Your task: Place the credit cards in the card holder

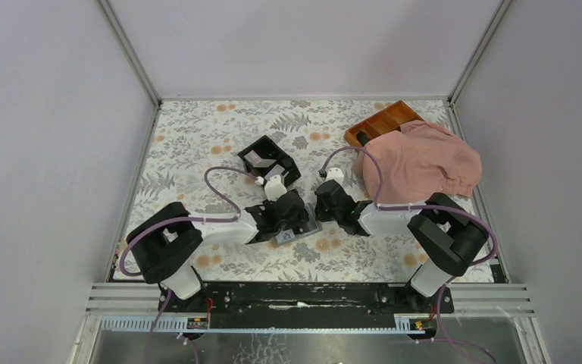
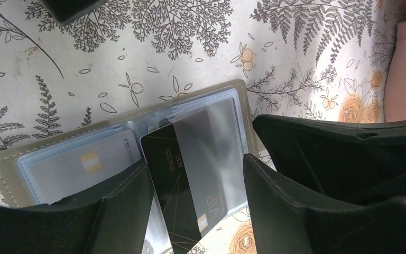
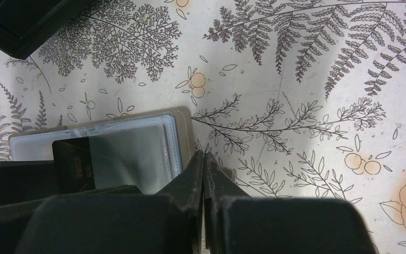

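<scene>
The card holder [image 2: 68, 132] lies open on the table with clear sleeves. A black card [image 2: 174, 174] with gold lettering lies over its right part, its left edge between the fingertips of my left gripper, which is part open around the card. In the top view that gripper [image 1: 295, 220] covers much of the holder. My right gripper is shut at the holder's right edge, with nothing seen between its fingers; in the left wrist view its dark body reaches in from the right.
A black box [image 1: 269, 155] with cards sits behind the holder. A wooden tray [image 1: 379, 121] and a pink cloth [image 1: 420, 159] occupy the back right. The left of the table is clear.
</scene>
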